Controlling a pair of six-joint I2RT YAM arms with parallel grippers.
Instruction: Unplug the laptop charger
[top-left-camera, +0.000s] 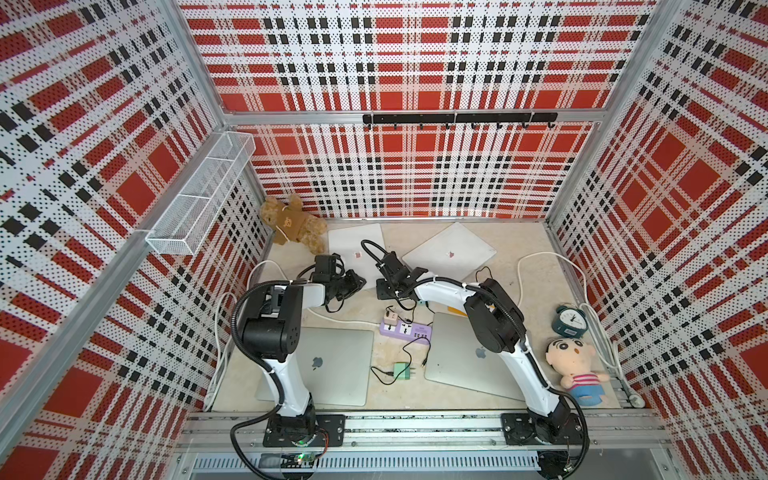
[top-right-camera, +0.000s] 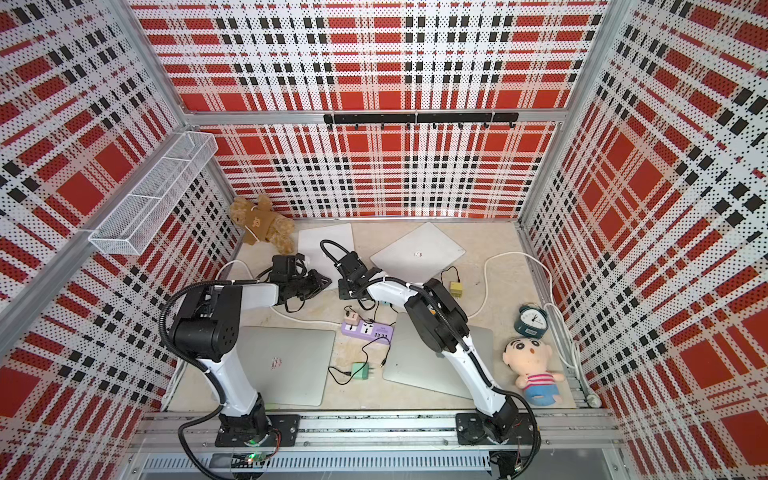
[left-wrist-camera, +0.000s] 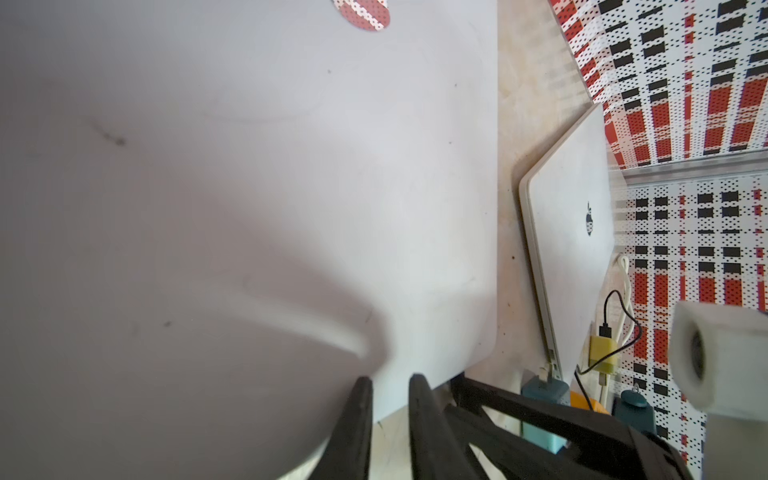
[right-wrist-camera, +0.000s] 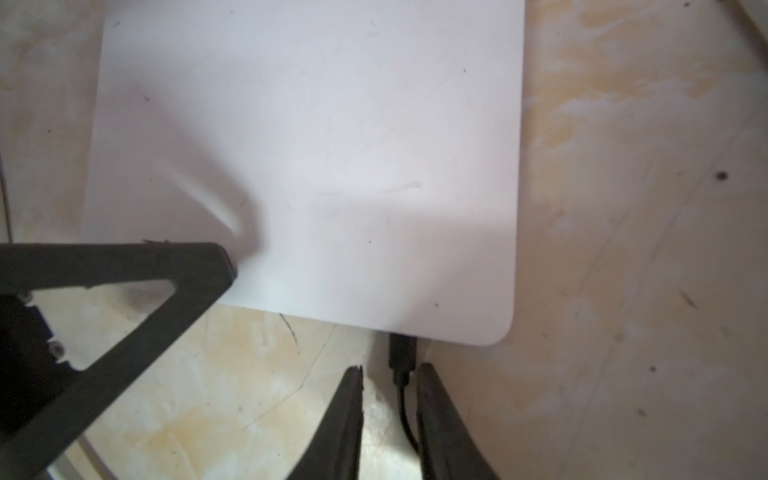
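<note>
A white laptop (top-left-camera: 352, 240) lies at the back middle. In the right wrist view a black plug (right-wrist-camera: 401, 352) with a thin cable sits at this laptop's front edge (right-wrist-camera: 304, 200); my right gripper is open just short of it, the plug beside one finger, nothing clearly held. My left gripper hovers low at the same laptop's edge, its two dark fingers apart, with no object visible between them. Both arms meet near the middle of the table in the top views.
A purple power strip (top-left-camera: 420, 332) with plugs lies in front, near a green charger (top-left-camera: 401, 370). Other laptops (top-left-camera: 448, 248) surround the centre. A teddy bear (top-left-camera: 292, 224) is at the back left; a clock (top-left-camera: 569, 320) and doll (top-left-camera: 580, 372) are on the right.
</note>
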